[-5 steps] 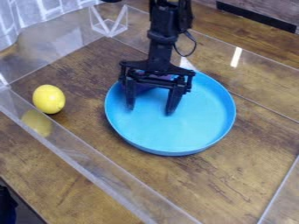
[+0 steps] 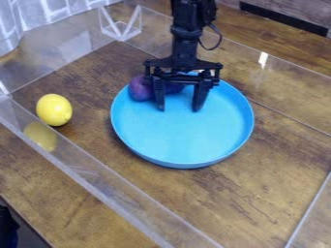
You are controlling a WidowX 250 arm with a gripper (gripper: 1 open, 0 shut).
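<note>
My black gripper hangs from the top of the camera view over the back of a blue round dish, its two fingers apart and pointing down. A purple object lies in the dish's back left, next to the left finger and partly hidden by the gripper. Nothing is held between the fingers. A yellow lemon-like object lies on the wooden surface left of the dish.
A clear edge or rail runs diagonally along the lower left. The wooden surface is clear to the right and front of the dish.
My gripper has moved up and back, away from the dish's middle. The dish has shifted slightly left, and more of the purple object shows.
</note>
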